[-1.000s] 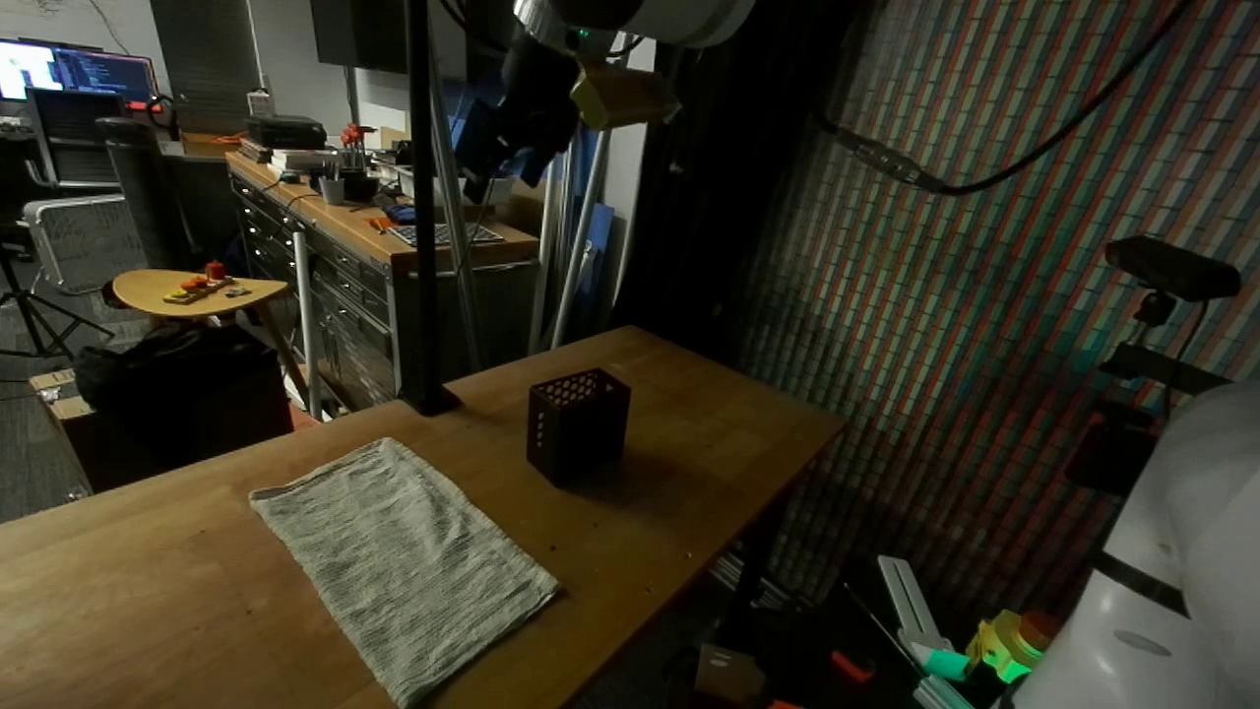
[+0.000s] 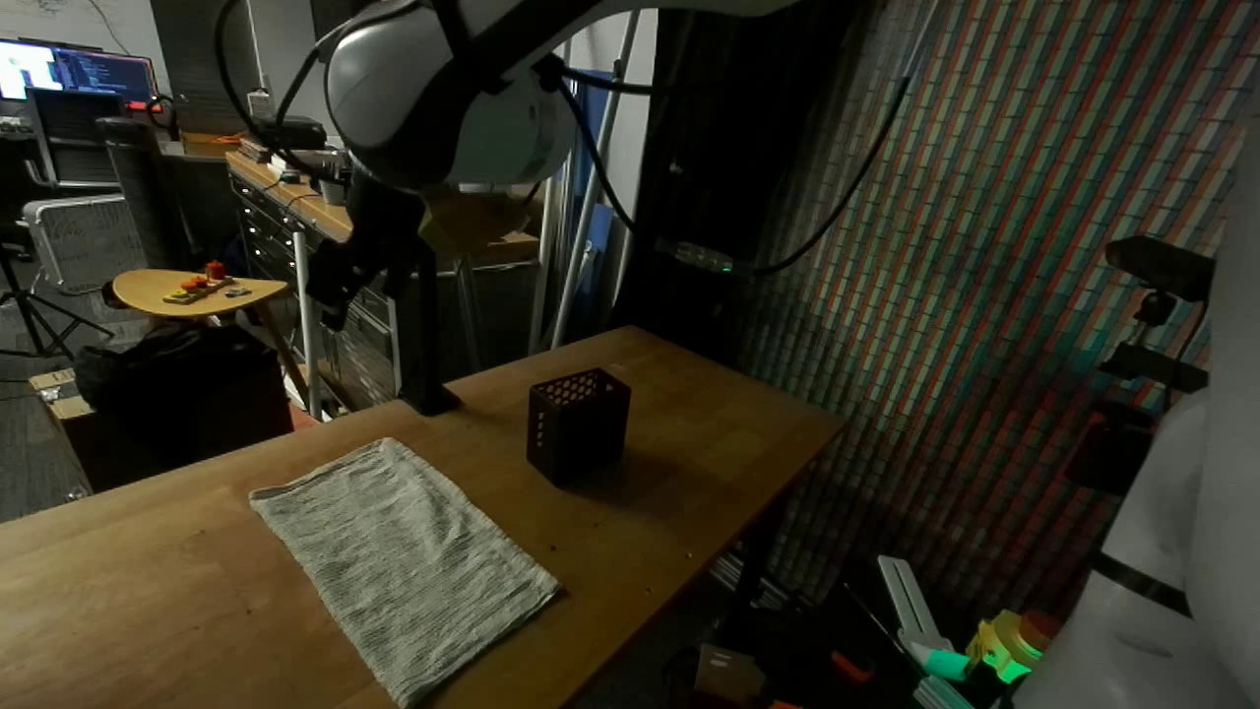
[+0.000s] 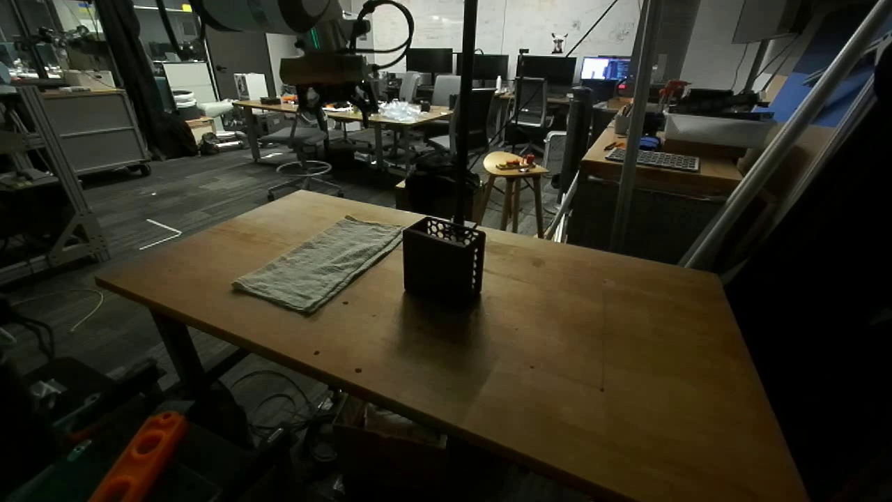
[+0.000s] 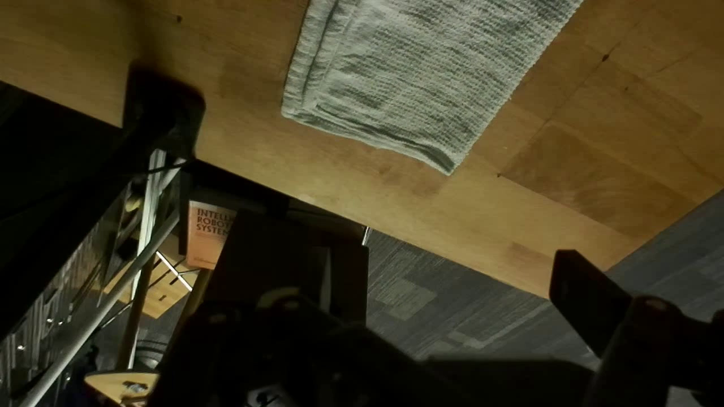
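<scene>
A pale grey-green cloth (image 2: 408,555) lies flat on the wooden table, with its folded end (image 4: 421,81) showing at the top of the wrist view. To its right in the first exterior view stands a black box with a honeycomb pattern of holes (image 2: 579,427); in the second exterior view this box (image 3: 443,263) stands upright beside the cloth (image 3: 322,263). High over the table my gripper (image 3: 339,113) is open and well away from both. The dark fingers are spread wide in the wrist view, nothing between them but distant table and floor.
The wooden table (image 3: 602,335) is bare apart from cloth and box. A black upright post (image 2: 422,236) rises at its back edge, close to the arm. A small stool with toys (image 2: 195,295) stands behind, beyond the table.
The arm has swung left and forward in the first exterior view, bringing the gripper from the right of the post to its left. Cloth and box have not moved.
</scene>
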